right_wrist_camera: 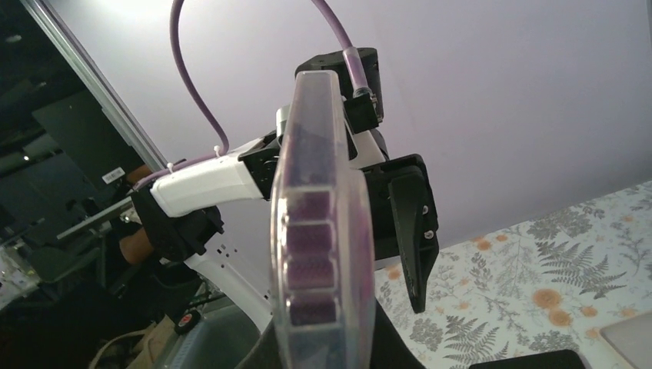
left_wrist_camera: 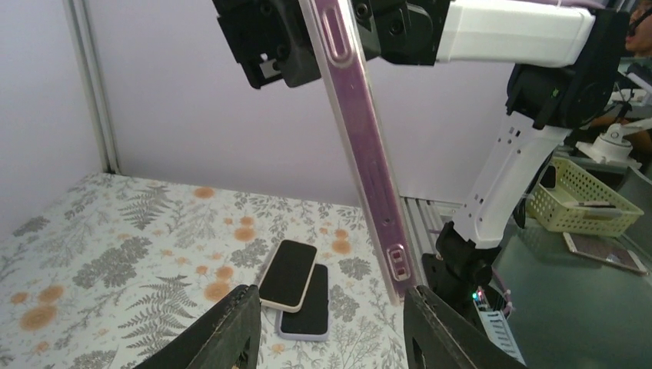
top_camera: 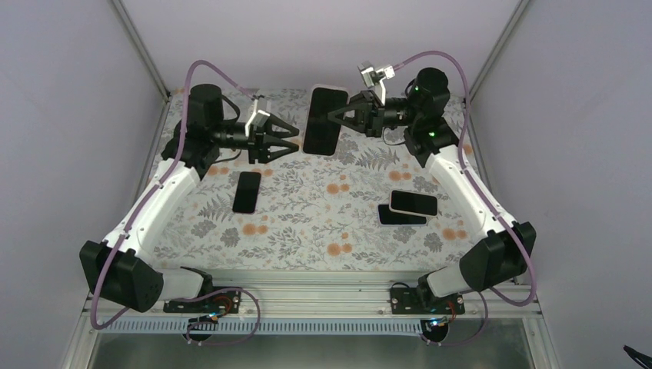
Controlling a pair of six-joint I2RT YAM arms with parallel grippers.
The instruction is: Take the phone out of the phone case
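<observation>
A dark-screened phone (top_camera: 323, 123) is held up in the air in a clear, purple-tinted case (left_wrist_camera: 369, 146). My right gripper (top_camera: 332, 115) is shut on the cased phone by its right long edge. Seen edge-on in the right wrist view, the case (right_wrist_camera: 311, 231) wraps the phone's side and hides most of my right fingers. To its left my left gripper (top_camera: 295, 139) stands open and apart from the phone, nothing between its fingers. In the left wrist view the left gripper's fingertips (left_wrist_camera: 247, 296) frame an empty gap, with the case beyond them.
A black phone (top_camera: 247, 192) lies on the floral tabletop at left. Two more phones, the light-rimmed upper one (top_camera: 414, 203) overlapping the lower one (top_camera: 402, 218), lie at right. The middle of the table (top_camera: 319, 207) is clear.
</observation>
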